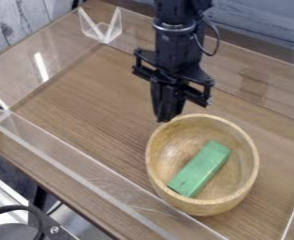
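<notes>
My black gripper (pixel 165 111) hangs just above the back rim of a round beige bowl (pixel 164 174) at the lower right, its fingers pointing down and shut, with nothing seen between them. In the bowl lies a green rectangular block (pixel 202 169), set at a slant.
Bare wooden table fills the left and middle (pixel 75 103) and the right side. A clear plastic piece (pixel 102 23) stands at the back left. Transparent edges run along the lower left and right, and a dark round object (pixel 12 225) is at the bottom left corner.
</notes>
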